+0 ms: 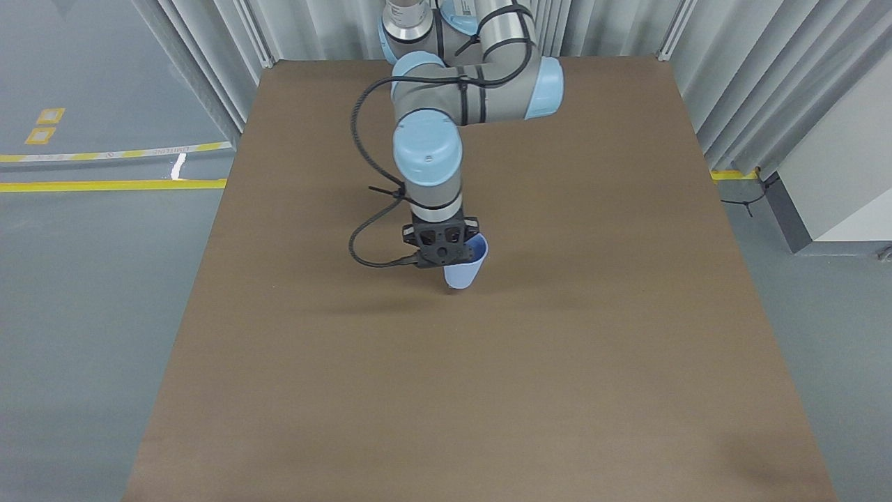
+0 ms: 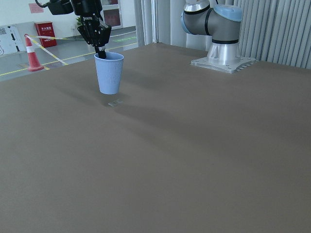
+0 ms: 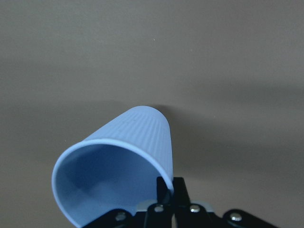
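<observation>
A light blue ribbed cup (image 1: 464, 275) hangs under my gripper in the front view, its mouth up. In the left view the cup (image 2: 109, 76) is upright with my black gripper (image 2: 101, 52) at its rim. In the wrist view the gripper is shut on the cup's rim, one finger inside and one outside. Whether the cup's base touches the table (image 1: 477, 393) is hard to tell; a shadow lies beside it.
My arm's base (image 2: 223, 58) stands at the table's back in the left view. A small clear patch (image 2: 115, 103) lies on the table near the cup. The rest of the tabletop is clear, bounded by edges at both sides.
</observation>
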